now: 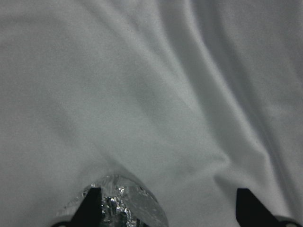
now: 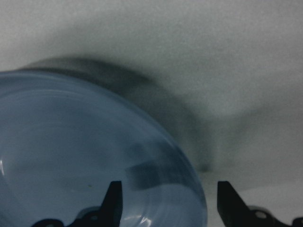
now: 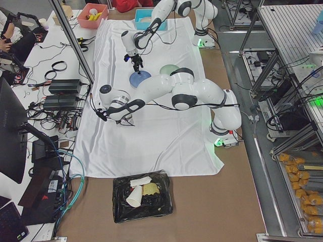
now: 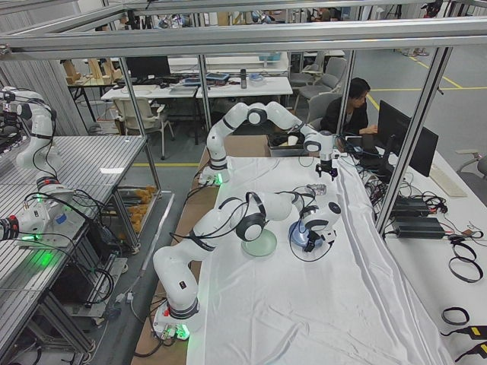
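A crumpled clear plastic item [image 1: 118, 203] lies on the white cloth; my left gripper hovers over it, open, with the item below and between its fingertips toward the left one. In the camera right view it sits beside that gripper [image 4: 328, 172]. My right gripper is open over the rim of the blue plate [image 2: 71, 146], nothing gripped between its fingers. A green plate [image 4: 259, 245] lies beside the blue one. In the camera left view the left arm partly hides the plastic item.
A black-lined bin [image 3: 166, 201] holding white and yellow waste stands beyond the cloth's edge. A red box [image 3: 93, 16] and a light-blue box [image 3: 144, 14] are at the far end. Bare cloth [image 3: 146, 151] lies around the plates.
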